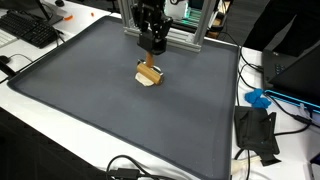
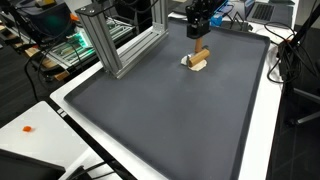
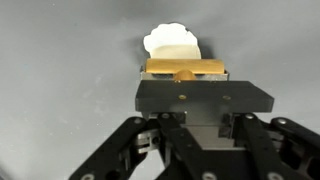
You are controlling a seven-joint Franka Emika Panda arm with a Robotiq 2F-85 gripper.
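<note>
A T-shaped wooden roller [image 1: 150, 72] hangs upright from my gripper [image 1: 151, 53], its crossbar low over the dark mat. My gripper appears to be closed around the upper part of its stem; the fingertips are hard to make out. Under and beside the crossbar lies a small pale, flat, dough-like piece [image 2: 189, 62]. In the wrist view, the roller's bar [image 3: 185, 66] runs crosswise just past the gripper, overlapping the near end of the pale piece [image 3: 168, 36]. The gripper body hides the stem's grip there. Whether the bar presses on the piece cannot be told.
The grey mat [image 1: 120, 115] is wide and clear in front of the roller. A metal frame [image 2: 125, 45] stands at the mat's edge. A blue object [image 1: 257, 99] and a black item [image 1: 255, 132] lie off the mat, with cables nearby.
</note>
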